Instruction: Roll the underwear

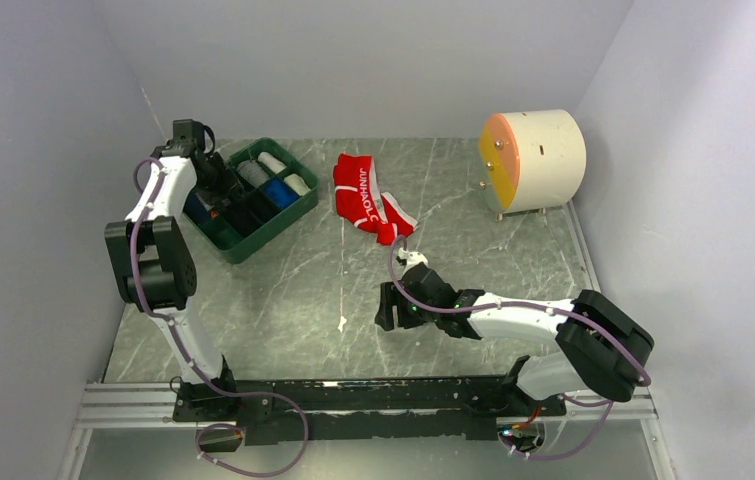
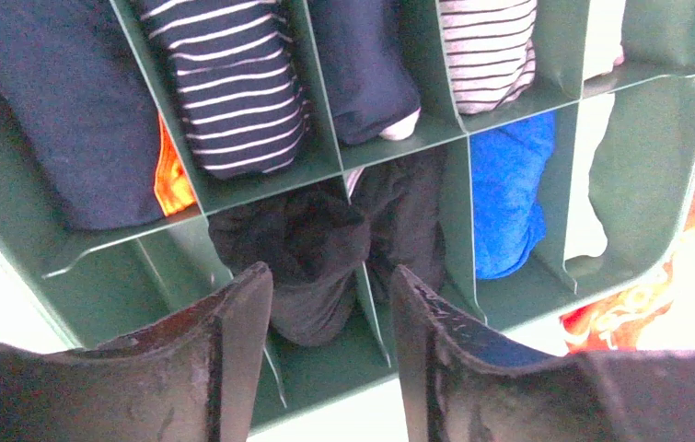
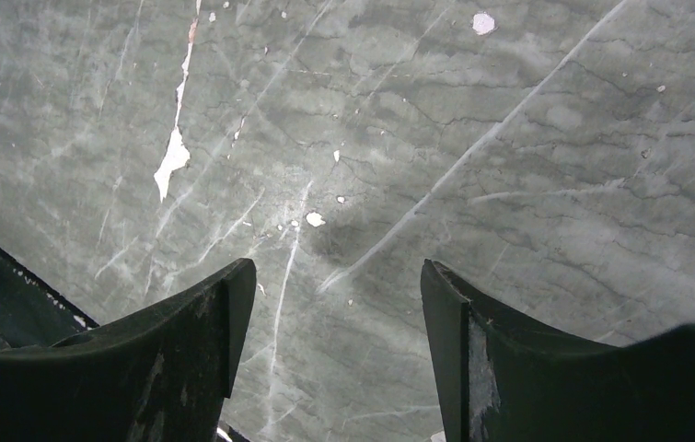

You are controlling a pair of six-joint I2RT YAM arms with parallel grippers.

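A green divided organizer (image 1: 271, 230) holds rolled garments in its compartments. My left gripper is over it, fingers apart, above a crumpled black garment (image 2: 288, 235) in a lower compartment; nothing is visibly held. Other rolls include a striped navy one (image 2: 233, 101) and a blue one (image 2: 509, 193). My right gripper hangs over bare table at the front right, open and empty. A red cloth with white lettering (image 1: 358, 205) lies right of the organizer.
A cream drum-shaped cabinet (image 1: 543, 160) with a coloured front stands at the back right. The middle and front of the grey marble table (image 1: 303, 310) are clear. Walls bound the left, right and back.
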